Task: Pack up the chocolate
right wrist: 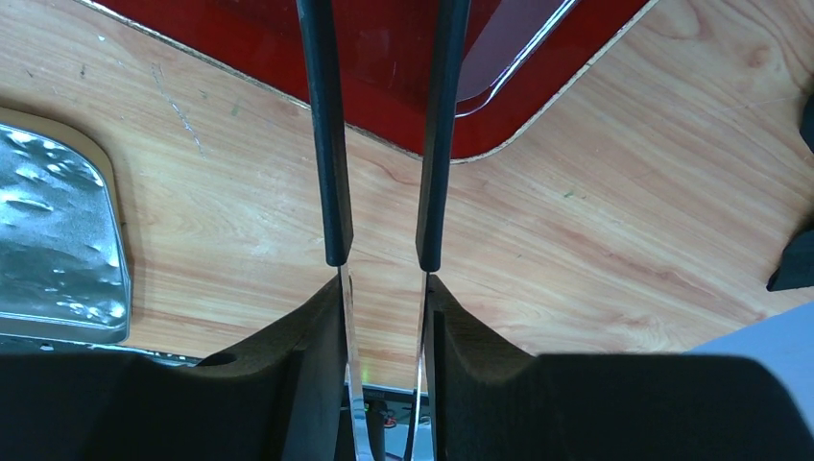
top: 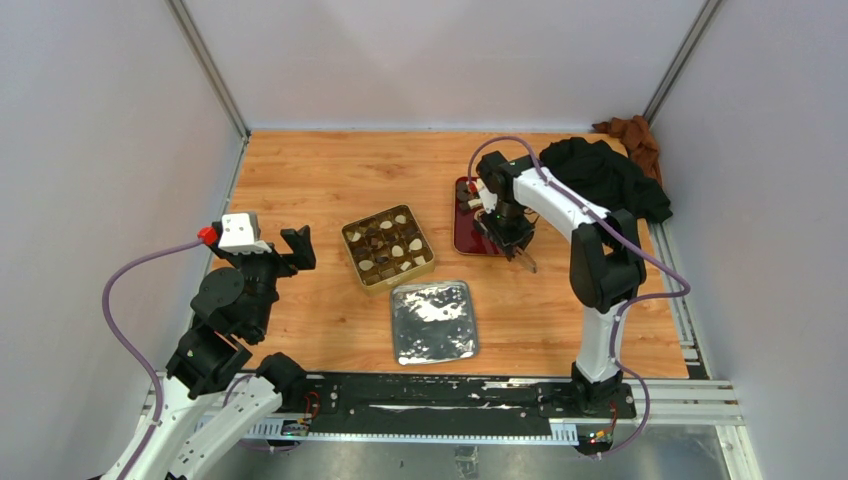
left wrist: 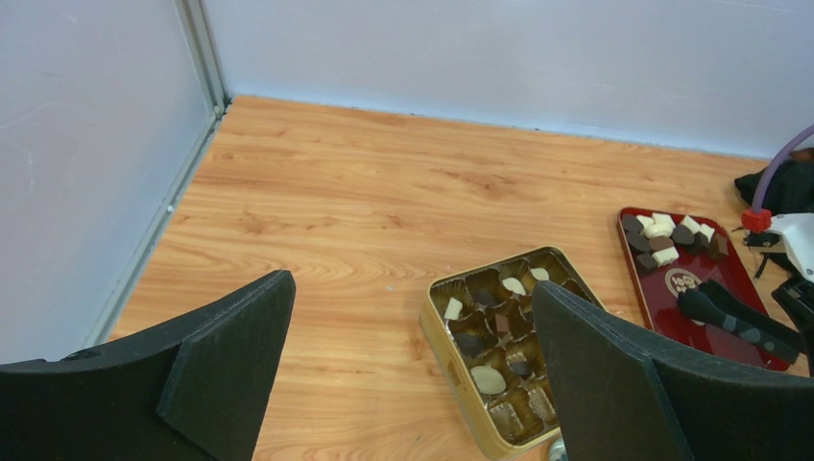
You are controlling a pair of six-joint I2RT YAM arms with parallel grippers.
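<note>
In the top view a gold tin (top: 382, 283) stands mid-table with several light and dark chocolates in its compartments, some of them empty. Right of it, a red tray (left wrist: 662, 305) carries several dark and white chocolates near its far end. My right gripper is shut on a pair of tongs, whose black arms (right wrist: 326, 144) reach over the tray with a gap between them; their tips lie outside the right wrist view. No chocolate shows in the tongs (left wrist: 734, 315) in the left wrist view. My left gripper hangs open and empty, left of the tin.
A silver lid (top: 435, 325) lies in front of the tin. Black cloth (top: 590, 170) and brown cloth (top: 635, 140) are heaped at the back right. The table's left and back left are clear.
</note>
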